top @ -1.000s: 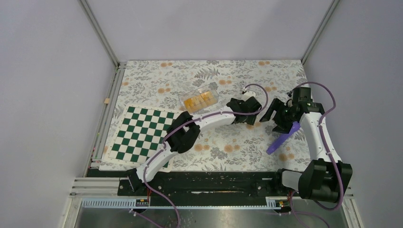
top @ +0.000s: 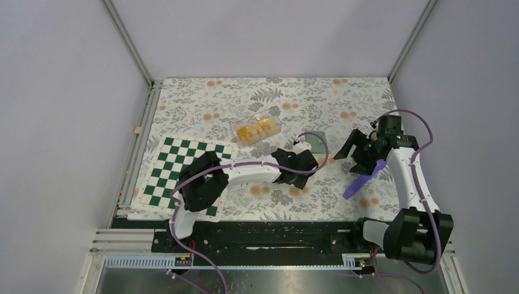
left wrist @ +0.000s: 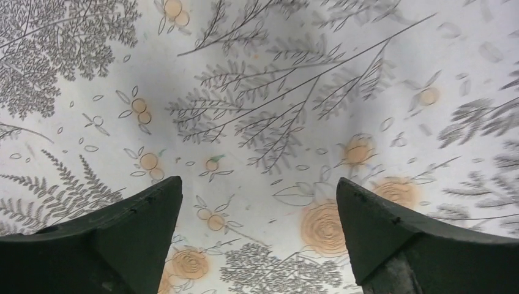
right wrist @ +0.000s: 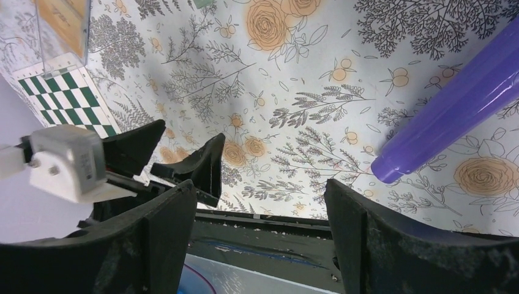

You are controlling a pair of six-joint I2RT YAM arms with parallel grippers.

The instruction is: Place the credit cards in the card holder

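Note:
A clear case holding orange-yellow items [top: 256,128] lies in the middle back of the table, and a grey-green square [top: 317,141] lies to its lower right. My left gripper [top: 292,176] is over the bare patterned cloth in front of that square; its wrist view shows open fingers with only cloth between them. My right gripper hangs at the table's right side above the cloth, fingers apart with nothing between them, beside a long purple object [right wrist: 440,110].
A green-and-white checkered board [top: 165,171] lies at the left, partly under the left arm. The back and right middle of the table are largely clear. The dark front edge [top: 287,239] runs below both arms.
My left gripper has moved toward the front left, uncovering the grey-green square. The right arm has shifted only slightly.

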